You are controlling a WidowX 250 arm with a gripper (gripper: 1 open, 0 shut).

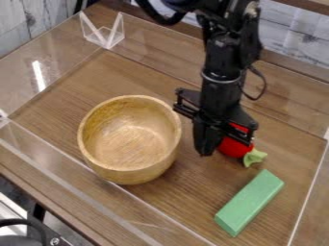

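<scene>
The black gripper [206,130] is low over the table at the centre, just right of a wooden bowl [129,159]; whether anything is between its fingers is hard to see. A red object with a pale green end [238,146] lies partly behind it on the right. A green block [249,203] lies flat at the lower right.
A clear plastic item [100,29] stands at the upper left. The wooden table [64,86] is largely bare at the upper left and behind the arm. Dark cables show at the lower left edge.
</scene>
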